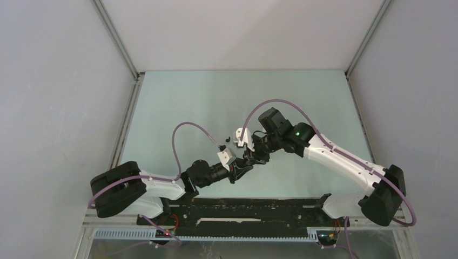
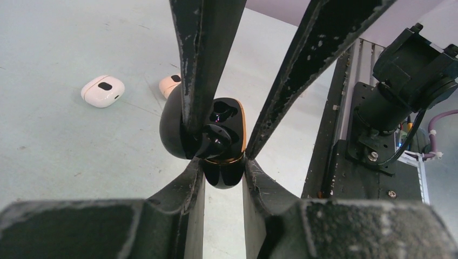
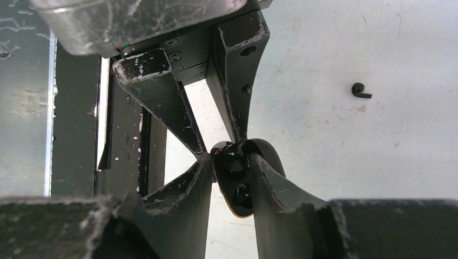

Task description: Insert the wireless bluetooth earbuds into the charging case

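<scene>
A glossy black charging case with a copper rim (image 2: 227,172) is held upright in my left gripper, which is shut on it. The case is open, showing its dark wells; in the right wrist view it (image 3: 235,191) sits between the fingertips. My right gripper (image 1: 253,155) is over the case from above; in the left wrist view its two long fingers reach down either side of the case top, spread apart. Whether an earbud sits in a well is unclear. A small black earbud (image 3: 360,90) lies on the table, also seen in the top view (image 1: 228,140).
Two pale pink-white cases (image 2: 102,90) (image 2: 168,85) lie on the table, mostly hidden under the right arm in the top view. The table's front rail (image 2: 324,162) is close to the grippers. The back and left of the table (image 1: 178,97) are clear.
</scene>
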